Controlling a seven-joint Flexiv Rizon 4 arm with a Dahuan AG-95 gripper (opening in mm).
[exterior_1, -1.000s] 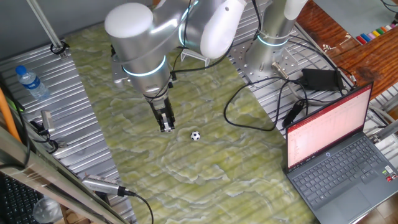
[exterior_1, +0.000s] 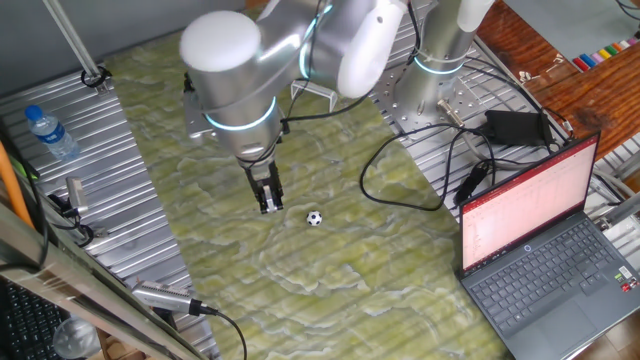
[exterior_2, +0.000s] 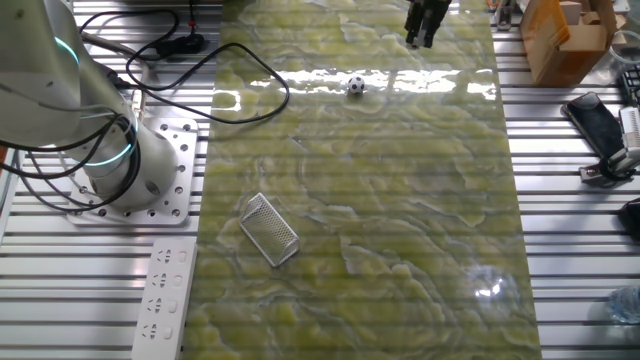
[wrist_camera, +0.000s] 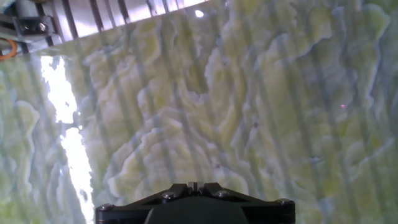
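A small black-and-white ball (exterior_1: 315, 218), patterned like a football, rests on the green marbled mat (exterior_1: 330, 280). My gripper (exterior_1: 270, 208) hangs over the mat a little to the left of the ball in exterior view 1, apart from it. In exterior view 2 the ball (exterior_2: 355, 85) lies near the top, with the gripper (exterior_2: 420, 44) up and to its right. The wrist view has the gripper at its bottom edge, fingers together and nothing showing between them; no ball appears there. A metal grater (exterior_2: 269, 230) lies flat on the mat.
An open laptop (exterior_1: 540, 250) stands at the right, with a looped black cable (exterior_1: 375, 165) reaching over the mat's edge. At the left is a water bottle (exterior_1: 52, 133). A power strip (exterior_2: 163, 300) and a cardboard box (exterior_2: 568, 45) flank the mat. Much of the mat is bare.
The arm's upper part has swung slightly right in exterior view 1, while the fingertips have shifted only a little. Ball and surroundings have stayed put.
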